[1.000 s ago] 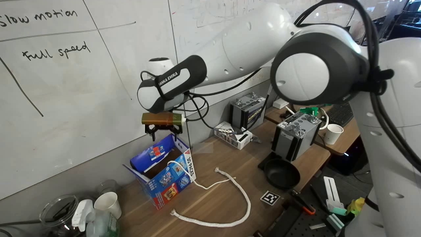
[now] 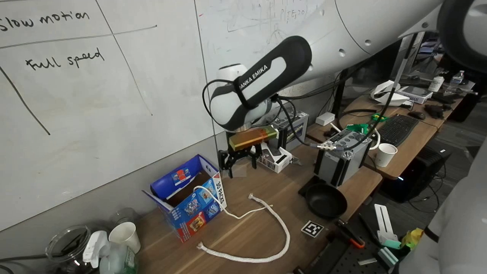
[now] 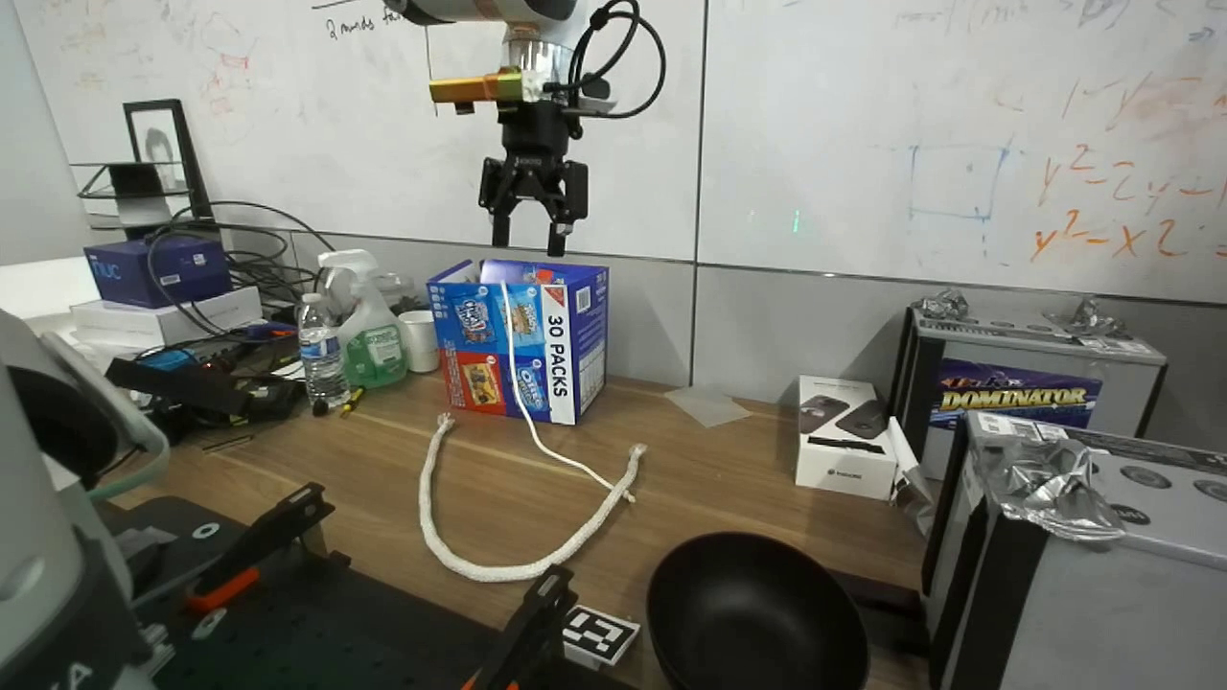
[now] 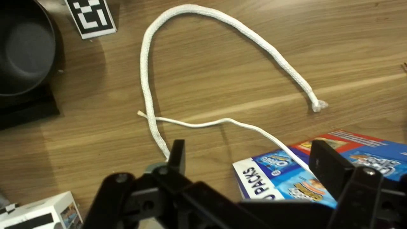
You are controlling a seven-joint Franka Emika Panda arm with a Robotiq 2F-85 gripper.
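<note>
My gripper (image 2: 242,171) stands open in the air behind the table's middle, its fingers apart and empty. In exterior view 2 the gripper (image 3: 529,243) hangs above the blue snack box (image 3: 592,345), whose top is open. A thick white rope (image 2: 286,237) lies on the wood in a wide curve, clear of the box. The thin white cord (image 4: 229,120) drapes over the box's printed side, and its free end reaches the table, crossing the thick rope (image 4: 144,72) near one end. Where the cord goes inside the box is hidden.
A black pan (image 2: 326,201) and a printed marker card (image 2: 312,228) sit near the front. To the right are a white phone box (image 3: 845,437) and grey metal cases (image 3: 1104,575). A spray bottle (image 3: 370,333) and paper cup (image 2: 125,236) stand left of the snack box.
The arm has swung to the right in exterior view 1, carrying the gripper from over the snack box to beyond its right end. Box, rope and cord look unmoved.
</note>
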